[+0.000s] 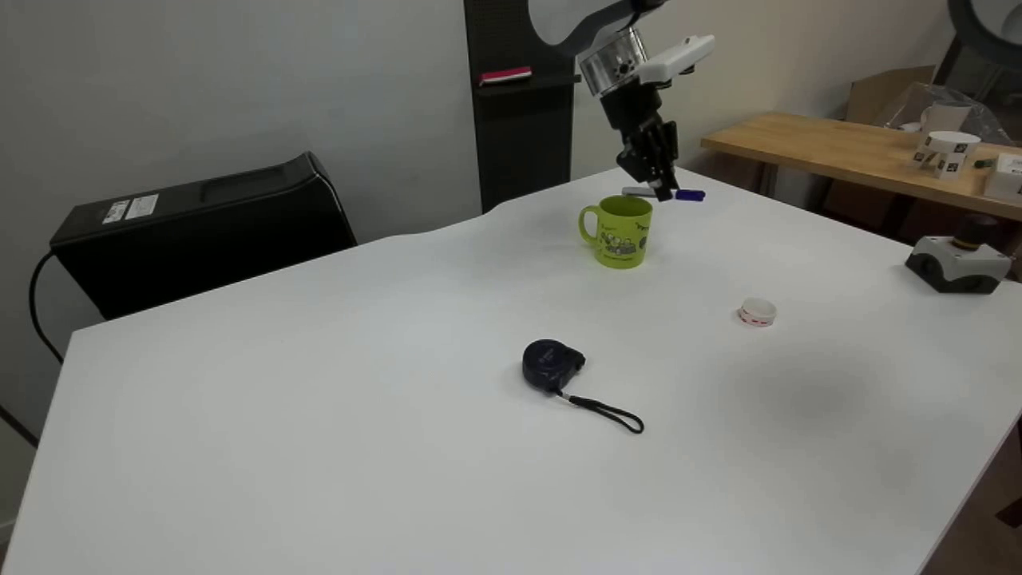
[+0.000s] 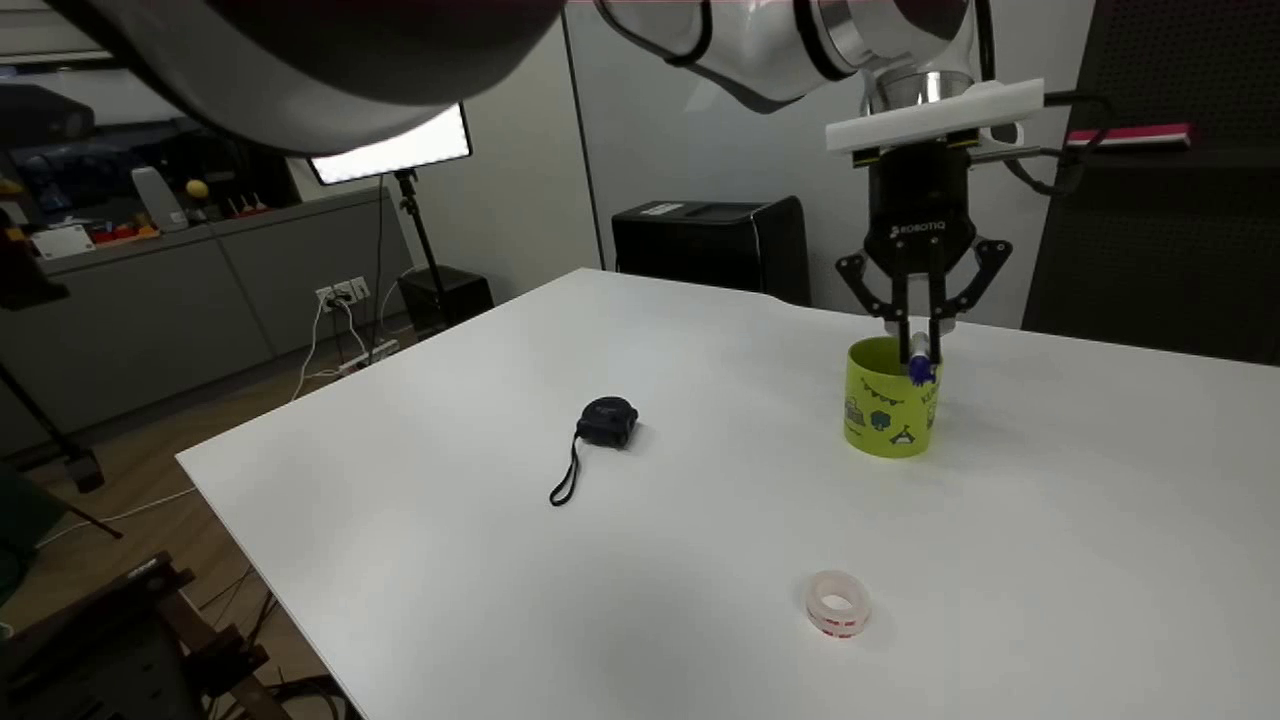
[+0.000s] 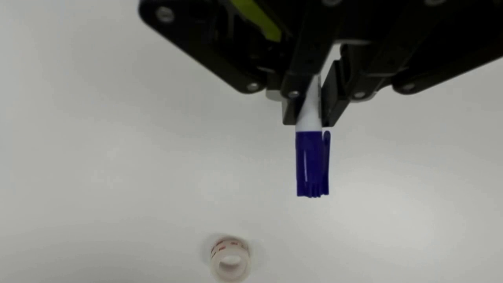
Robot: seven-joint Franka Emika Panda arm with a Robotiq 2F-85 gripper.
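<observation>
A white marker with a blue cap [image 3: 309, 162] is pinched between the fingers of my gripper, the cap sticking out beyond them. In exterior view 1 the marker [image 1: 689, 196] lies roughly level, its white end over the rear of the green mug's rim. The green mug [image 1: 620, 235] stands upright on the white table, handle to the left. From exterior view 2 my gripper [image 2: 919, 336] shows at the right part of the mug's opening, with the blue cap in front. Whether the marker touches the mug I cannot tell. Only a green sliver of the mug shows in the wrist view.
A roll of tape [image 1: 757, 312] lies on the table in front of the mug, to its right. Further forward is a dark tape measure [image 1: 550, 366] with a cord loop. The table's left side [image 1: 239, 412] is bare.
</observation>
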